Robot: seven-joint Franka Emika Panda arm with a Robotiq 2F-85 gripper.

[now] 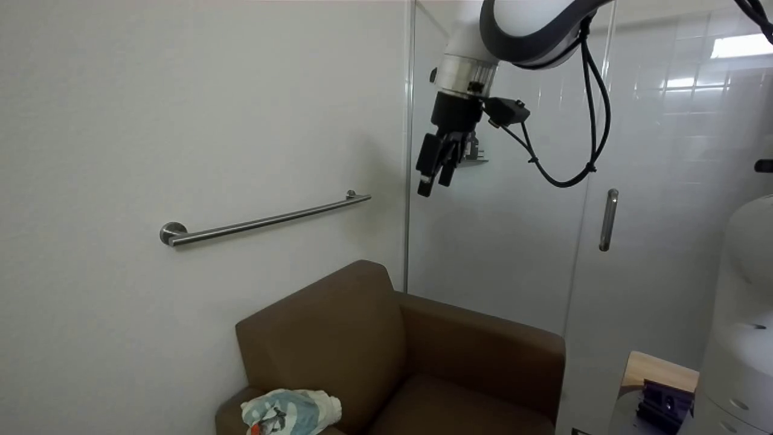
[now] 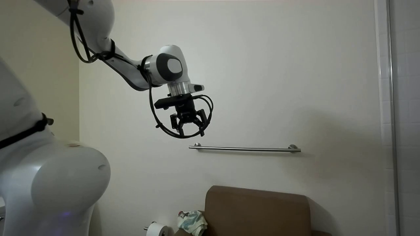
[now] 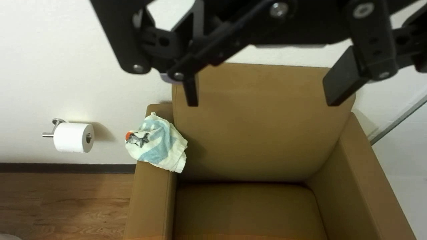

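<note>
High above the brown armchair (image 3: pixel 256 128), my gripper (image 2: pixel 192 133) points downward, its fingers spread apart and nothing between them. In the wrist view the two fingers (image 3: pixel 191 90) stand wide of each other against the chair's backrest. A crumpled white and light-blue cloth (image 3: pixel 158 144) with a small orange patch is draped over the chair's arm, on the left in the wrist view. My gripper (image 1: pixel 436 187) is well clear of both cloth and chair in exterior view 1.
A metal bar (image 2: pixel 252 149) is fixed to the wall above the chair. A toilet roll (image 3: pixel 74 137) hangs on the wall left of the chair. A glass door with a handle (image 1: pixel 609 220) stands beside the chair. Open air surrounds my gripper.
</note>
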